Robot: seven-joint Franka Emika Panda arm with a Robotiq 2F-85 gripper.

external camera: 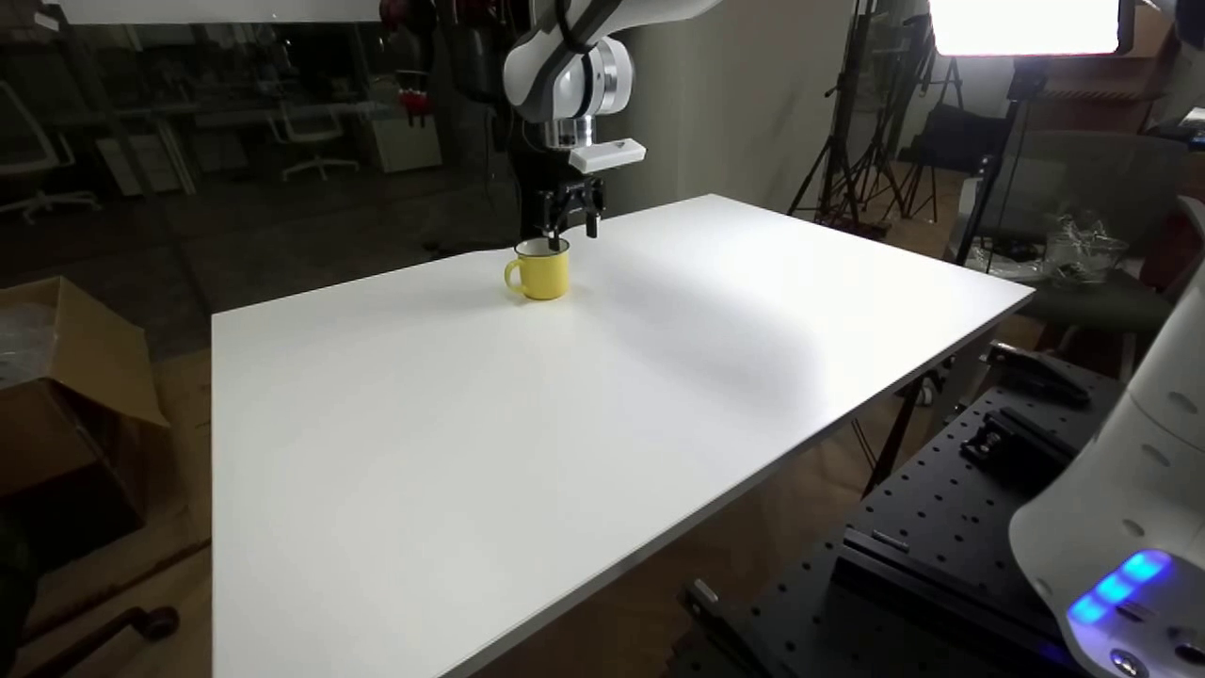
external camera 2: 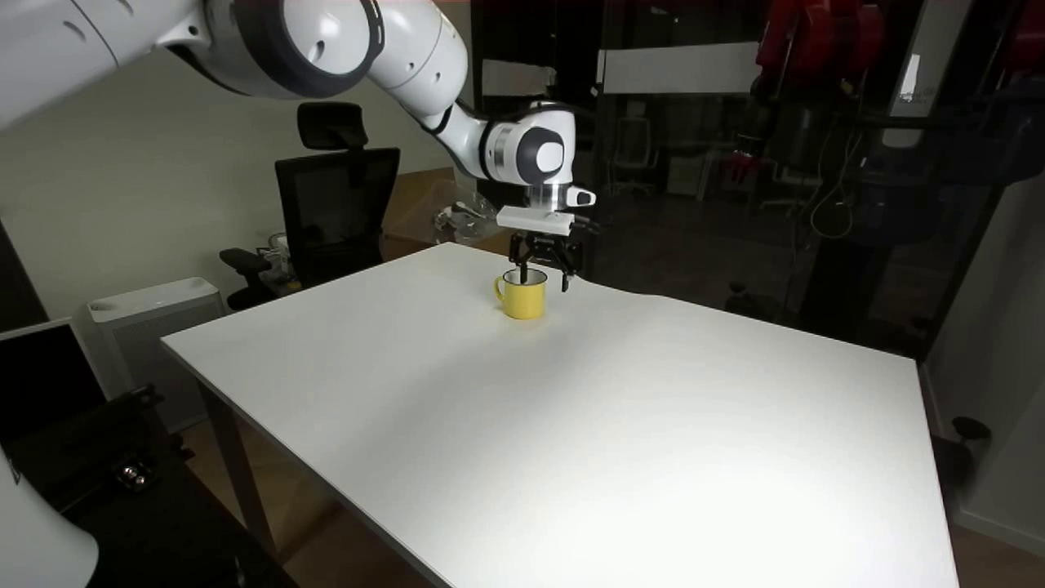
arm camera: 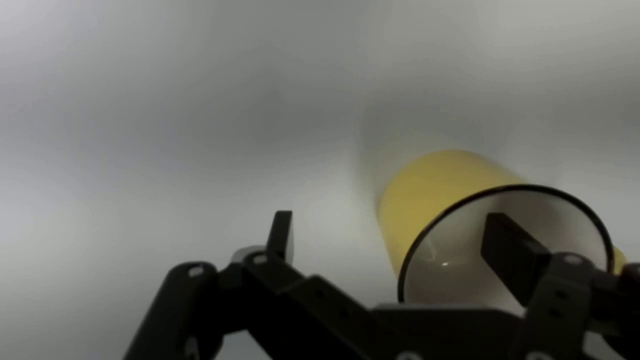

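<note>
A yellow mug (external camera: 544, 275) with a dark rim stands upright near the far edge of the white table, its handle (external camera: 514, 275) to the left in both exterior views. My gripper is open above it. One finger (arm camera: 510, 252) reaches over the mug's mouth and appears to dip inside, while the other finger (arm camera: 279, 237) is outside, clear of the wall. In exterior view 2 the gripper (external camera 2: 544, 279) straddles the near-right wall of the mug (external camera 2: 525, 300). Nothing is clamped between the fingers.
The white table (external camera: 508, 452) is otherwise bare, with wide free room on all sides of the mug except the back, where the table's edge is close. A cardboard box (external camera: 79, 373) sits off the table at the left.
</note>
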